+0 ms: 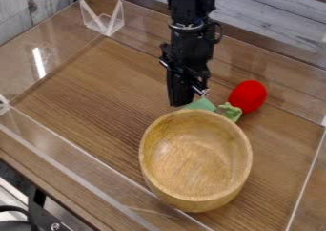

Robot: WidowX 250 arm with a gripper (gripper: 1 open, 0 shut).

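Note:
My gripper [185,80] hangs over the middle of the wooden table, just behind a large tan bowl [193,162]. Whether its fingers are open or shut is not clear. A pale green object [201,105] lies under and in front of it at the bowl's back rim, partly hidden. A red round object [247,95] with a green part sits to the right.
The wooden table [71,101] is clear to the left. A clear plastic item [105,17] is at the back left. Cables lie at the bottom left corner.

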